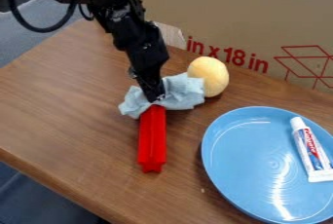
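Note:
The black gripper [151,90] reaches down from the top left, its tip in a crumpled light-blue cloth [184,91]; whether its fingers are open or shut on the cloth is hidden. The cloth lies over the far end of a long red object [151,142] on the wooden table. A pale yellow round object [208,75] sits just right of the cloth, toward the back.
A blue plate [254,179] holding a toothpaste tube [311,150] fills the front right. A cardboard panel [247,14] stands behind. The left of the tabletop [58,111] is clear.

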